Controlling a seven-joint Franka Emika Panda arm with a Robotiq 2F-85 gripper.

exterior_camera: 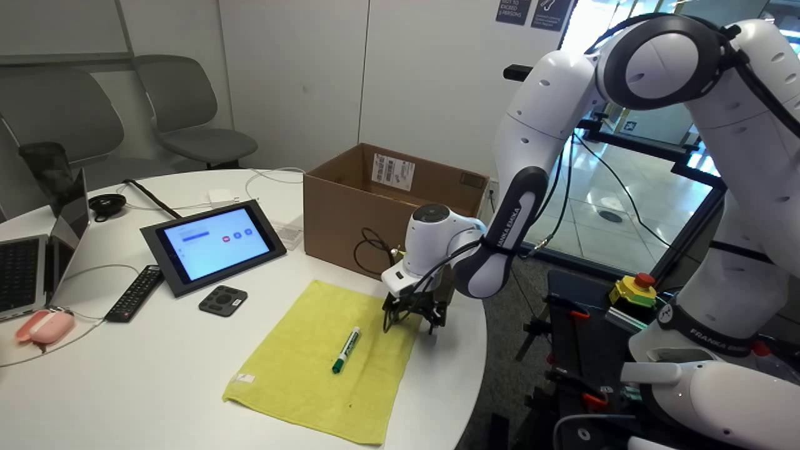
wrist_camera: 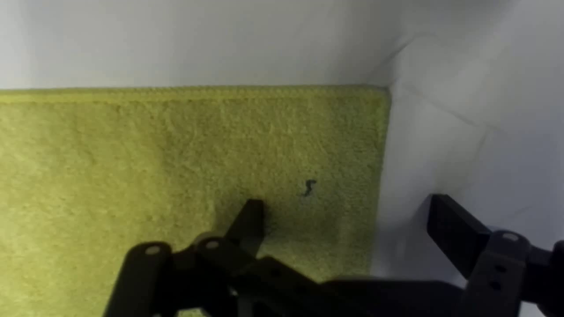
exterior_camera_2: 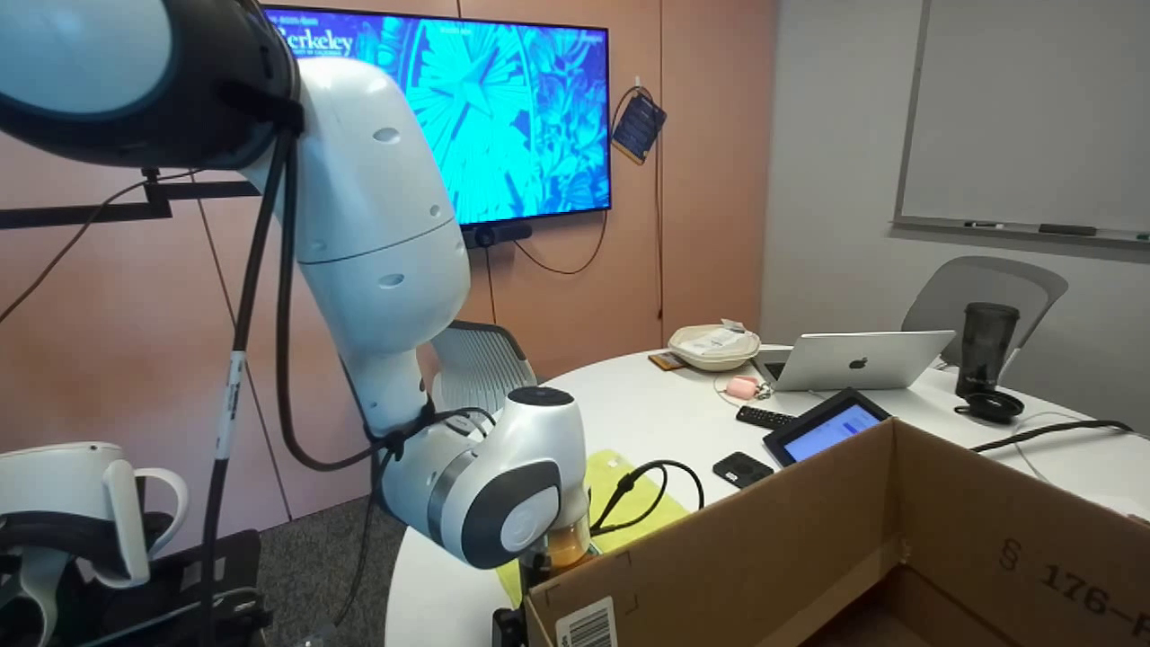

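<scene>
A yellow cloth (exterior_camera: 300, 375) lies spread flat on the white table, with a green-capped marker (exterior_camera: 347, 349) resting on it. In the wrist view one corner of the cloth (wrist_camera: 132, 158) sits below my open gripper. One finger (wrist_camera: 248, 224) is over the cloth and the other finger (wrist_camera: 454, 227) is over the bare table beyond the cloth's edge. Only cloth and table show between the fingers. In exterior view 1 the gripper (exterior_camera: 410, 322) is low at the cloth's far right corner. Exterior view 2 mostly hides the fingers behind the box.
An open cardboard box (exterior_camera: 375, 217) stands just behind the gripper. A tablet screen (exterior_camera: 217, 240), a small black remote pad (exterior_camera: 223, 300), a long remote (exterior_camera: 135, 292) and a laptop (exterior_camera: 37, 262) occupy the table's left. The table's right edge is near the gripper; the front left is clear.
</scene>
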